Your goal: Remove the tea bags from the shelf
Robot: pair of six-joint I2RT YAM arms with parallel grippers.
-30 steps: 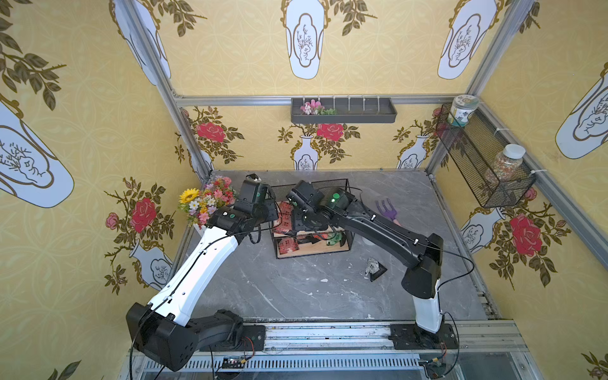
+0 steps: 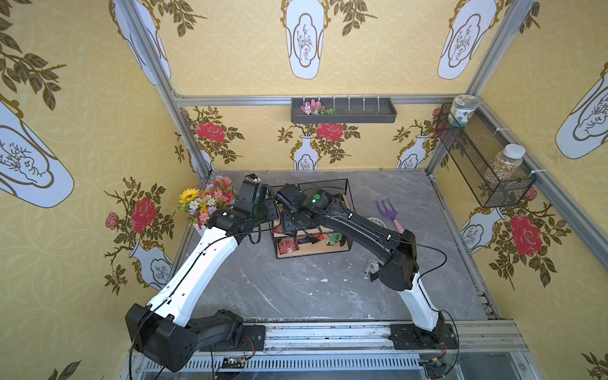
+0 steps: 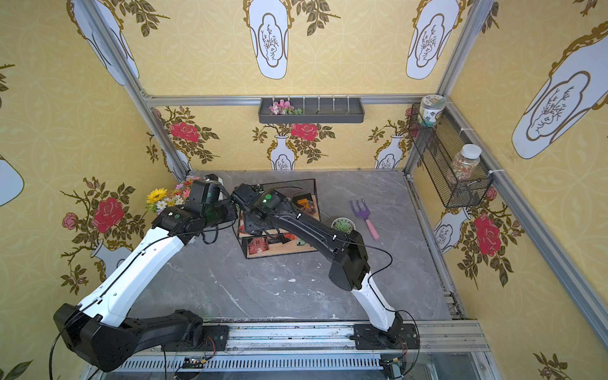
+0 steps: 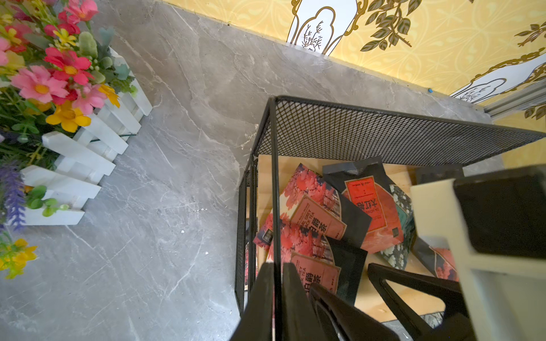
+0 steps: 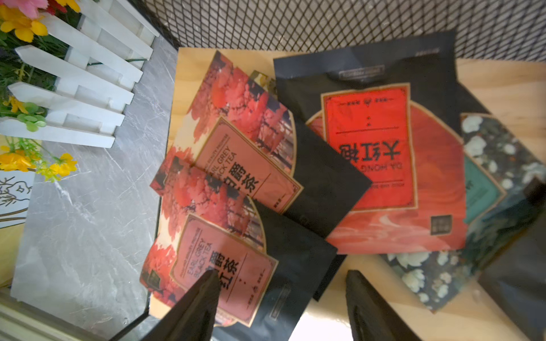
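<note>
A two-tier black wire shelf (image 2: 347, 185) with a wooden board holds tea bags: two pink Earl Grey bags (image 5: 221, 267), a red Da Hong Pao bag (image 5: 369, 153) and a green floral one (image 5: 432, 272). My right gripper is part open directly above them, its fingertips over the lower Earl Grey bag and bare board, nothing visibly held. My left gripper is low at the shelf's left end in the left wrist view, its fingers close together, with a vertical wire of the shelf between them.
Flowers in a white picket planter (image 4: 85, 159) stand left of the shelf. A succulent pot (image 3: 343, 225) and purple fork (image 3: 366, 218) lie to the right. A wall basket (image 2: 481, 158) holds two jars. The front tabletop is mostly clear.
My right arm has swung left, bringing its gripper further over the shelf's left end and uncovering more of the fork. The left arm has not visibly moved.
</note>
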